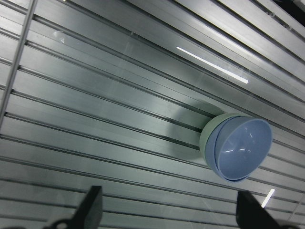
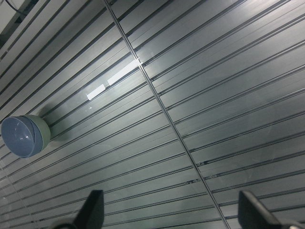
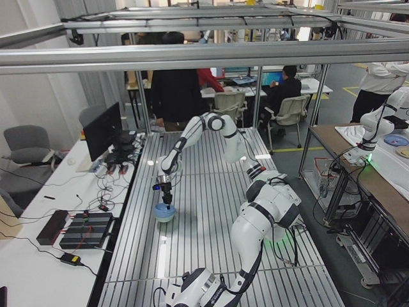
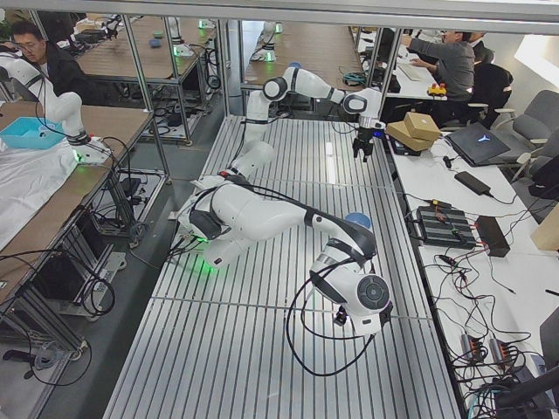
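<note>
Nested blue bowls [image 1: 243, 150] inside a pale green bowl [image 1: 207, 131] stand on the slatted metal table [image 3: 211, 192], right of centre in the left wrist view and at left in the right wrist view [image 2: 19, 136]. My left gripper and right gripper both show widely parted fingertips at the bottom of their wrist views, nothing between them. In the camera left view the far arm's gripper appears just above the bowls [image 3: 164, 213]; in the camera right view the near arm partly hides them.
The two white arms take up the table's right side and near part. A side desk [image 3: 77, 275] with electronics and cables runs along the left in the camera left view. Much of the slatted surface around the bowls is clear. Metal frame posts border the table.
</note>
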